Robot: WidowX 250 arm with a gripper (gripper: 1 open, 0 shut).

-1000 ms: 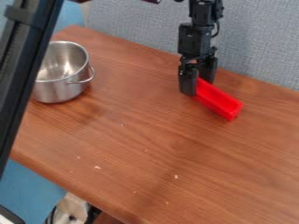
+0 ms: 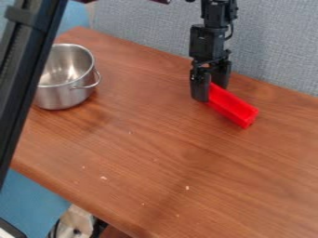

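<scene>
My black gripper (image 2: 210, 85) is low over the wooden table (image 2: 162, 177) near its back edge, at the upper middle of the camera view. A red rectangular block or tray (image 2: 233, 109) lies slanted on the table, its upper left end at the gripper's fingers. Whether the fingers are closed on it I cannot tell. A steel pot (image 2: 65, 79) with handles stands at the left.
A grey textured wall (image 2: 273, 46) runs behind the table. A dark frame bar crosses the left side of the view. The front and middle of the table are clear apart from small specks.
</scene>
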